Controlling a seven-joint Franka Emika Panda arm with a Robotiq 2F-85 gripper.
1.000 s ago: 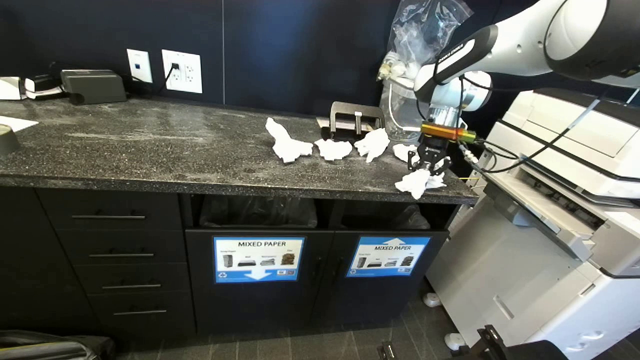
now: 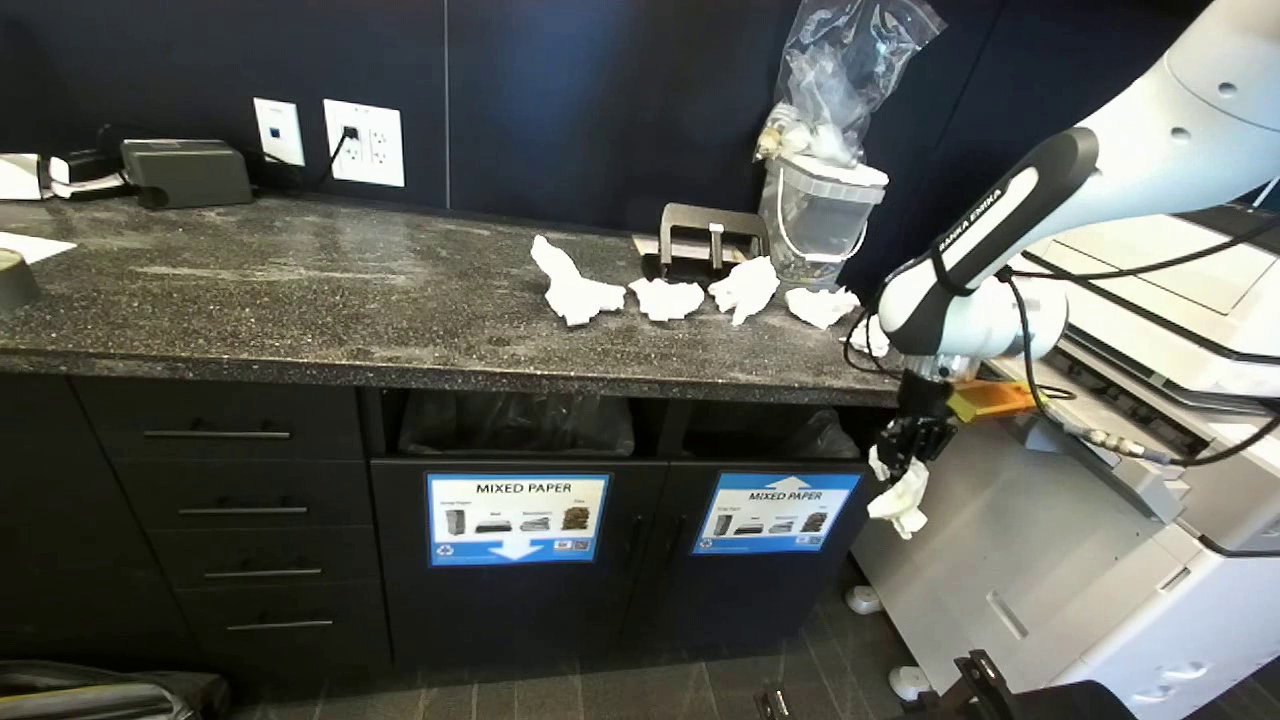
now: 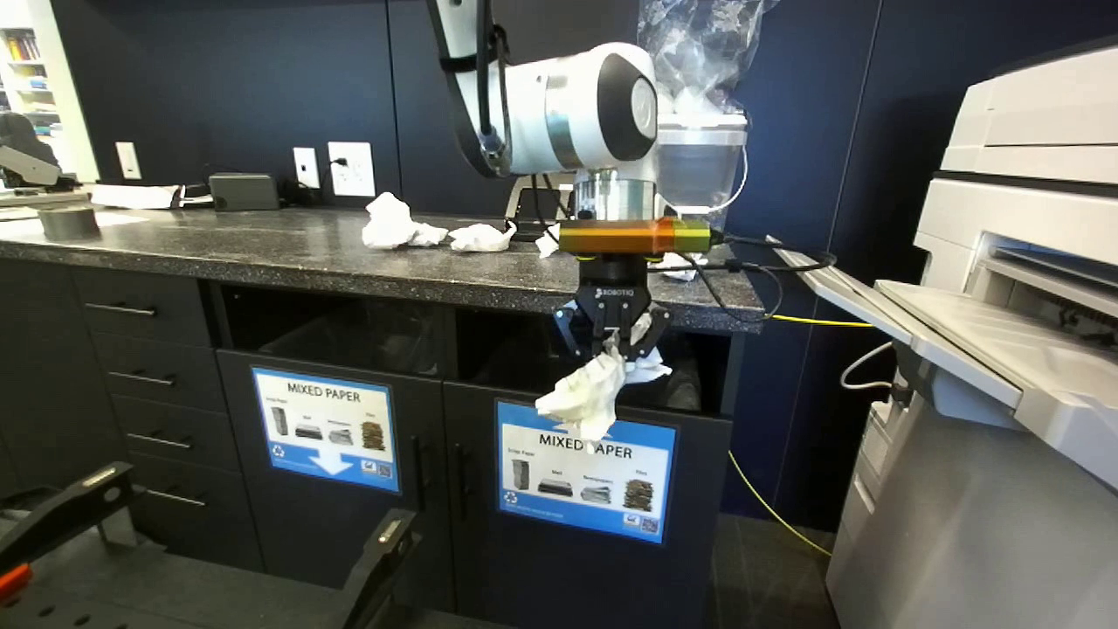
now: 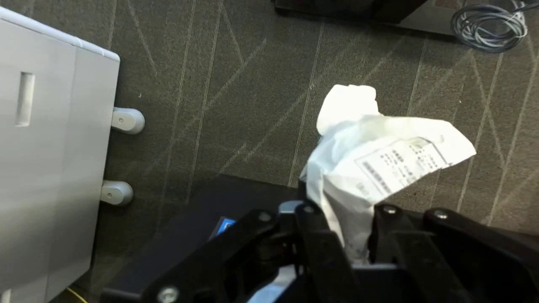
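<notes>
A crumpled white paper (image 3: 587,397) hangs from my gripper (image 3: 620,344), which is shut on it, in front of the cabinet and below the countertop's front edge. Past the fingertips, the wrist view shows the same paper (image 4: 399,156) with a printed label, over the carpet; my gripper pinches its upper end. In exterior view 1 my gripper (image 2: 908,450) is right of the cabinet's right-hand opening (image 2: 768,434). Several more crumpled papers (image 2: 578,293) lie in a row on the countertop (image 2: 360,300).
The left-hand opening (image 2: 516,422) holds a dark bag. A clear bucket (image 2: 818,216) with a plastic bag on top stands at the back, beside a dark metal device (image 2: 716,234). To the right is a large printer (image 3: 1006,241). The countertop's left middle is clear.
My gripper has moved from above the counter's right front part to in front of and below its edge, carrying the paper. Another white scrap now shows on the counter's right end.
</notes>
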